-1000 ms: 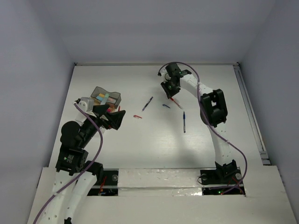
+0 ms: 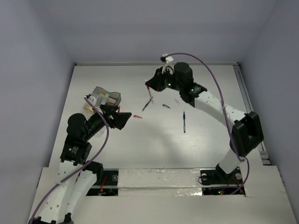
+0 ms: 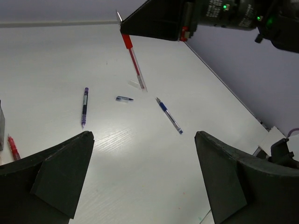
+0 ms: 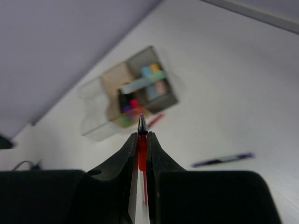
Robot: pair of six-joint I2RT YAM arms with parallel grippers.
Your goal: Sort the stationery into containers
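A red pen [image 4: 142,151] points tip-up between the fingers of my right gripper, which is shut on it near the tip. In the left wrist view the same pen [image 3: 134,60] hangs below that gripper, clear of the table. My left gripper stands open, nothing between its fingers, close to the container [image 2: 114,94] at the table's left. Through its clear walls, several coloured items show in the container [image 4: 168,100]. On the table lie a dark purple pen [image 3: 85,107], a blue pen [image 3: 169,115], a blue cap [image 3: 124,99] and a red cap [image 3: 14,148].
A clear cap [image 3: 134,84] lies near the blue cap. My left arm partly covers the container from above. The table's front middle and right side [image 2: 210,130] are bare. Walls stand along the back and both sides.
My right gripper has lifted the red pen off the table and carried it left and toward the back. The left gripper has shifted slightly right. The loose pens and caps stay put.
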